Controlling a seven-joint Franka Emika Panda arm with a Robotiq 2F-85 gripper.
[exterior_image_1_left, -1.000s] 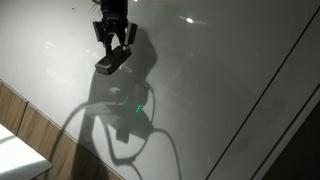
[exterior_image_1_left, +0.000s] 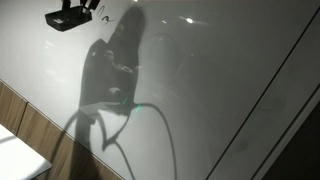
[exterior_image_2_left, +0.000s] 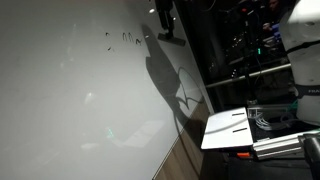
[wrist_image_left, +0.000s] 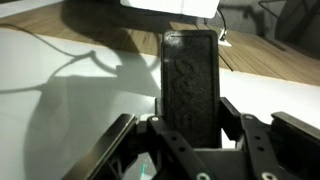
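Observation:
A dark rectangular block that looks like a whiteboard eraser (wrist_image_left: 190, 78) stands up between the fingers of my gripper, which is shut on it. In exterior view 1 the eraser (exterior_image_1_left: 68, 19) is near the top left, with most of the gripper cut off by the frame edge. Exterior view 2 shows the eraser (exterior_image_2_left: 172, 41) toward the whiteboard's right side. Thin dark squiggles (exterior_image_2_left: 126, 38) mark the whiteboard (exterior_image_2_left: 80, 100), apart from the eraser in that view. Whether the eraser touches the board cannot be told.
Wood panelling (exterior_image_1_left: 38, 128) borders the board. A white table (exterior_image_2_left: 227, 128) stands beyond it, with cables and equipment (exterior_image_2_left: 270, 120) behind. The arm's shadow falls broadly across the board, whose remaining surface looks free of obstacles.
In exterior view 1 the gripper and eraser have moved up and left, from in front of the shadow to the top left edge. Squiggles beside the eraser now show more clearly.

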